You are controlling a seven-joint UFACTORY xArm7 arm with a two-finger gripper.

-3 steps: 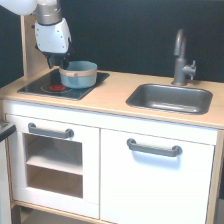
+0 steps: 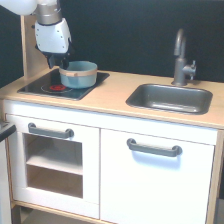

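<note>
A blue-grey pot (image 2: 83,77) stands upright on the right part of the dark stovetop (image 2: 40,86), at the back left of the toy kitchen. My gripper (image 2: 57,64) points down at the pot's upper left side, close to its rim. Whether it touches the pot does not show. The fingers are small and dark against the dark backdrop, so their opening cannot be made out.
To the right, a metal sink (image 2: 170,98) is set into the wooden counter (image 2: 115,90), with a grey faucet (image 2: 181,60) behind it. The counter between stove and sink is clear. Below are white cabinet doors (image 2: 150,185) with dark handles.
</note>
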